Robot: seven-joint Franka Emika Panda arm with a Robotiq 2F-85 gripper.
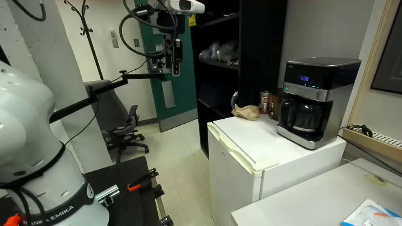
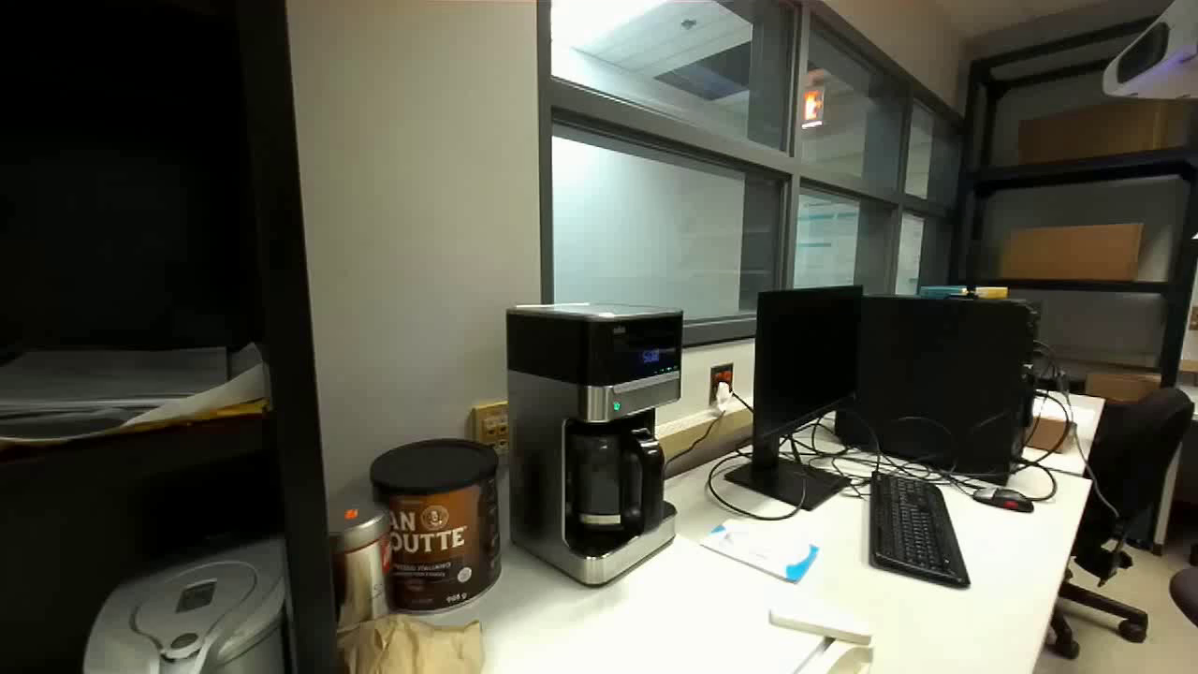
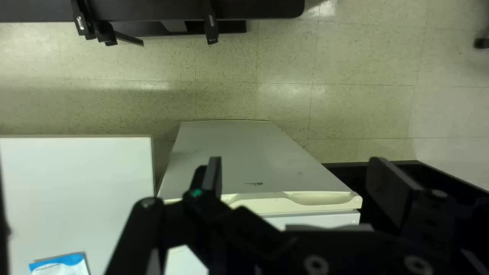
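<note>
My gripper hangs high over the front of a white mini fridge, its two dark fingers wide apart and nothing between them. In exterior view 1 the gripper (image 1: pixel 176 73) is near the top, in front of the green door and left of the fridge. The fridge door (image 3: pixel 238 156) looks shut, with a cream handle recess (image 3: pixel 321 198) along its top edge. On the fridge stands a black and silver coffee maker (image 1: pixel 320 98) with its glass carafe (image 1: pixel 306 116) inside. Exterior view 2 shows the same coffee maker (image 2: pixel 545 438) but no gripper fingers.
Beside the coffee maker are a brown coffee can (image 2: pixel 440 528), a metal canister (image 2: pixel 361 567) and a crumpled paper bag (image 1: pixel 245 112). A tall black shelf (image 1: pixel 260 49) rises behind the fridge. A white table (image 1: pixel 301 199) adjoins it, carrying a blue-white packet (image 1: pixel 373 214). Floor (image 3: pixel 256 68) lies clear in front.
</note>
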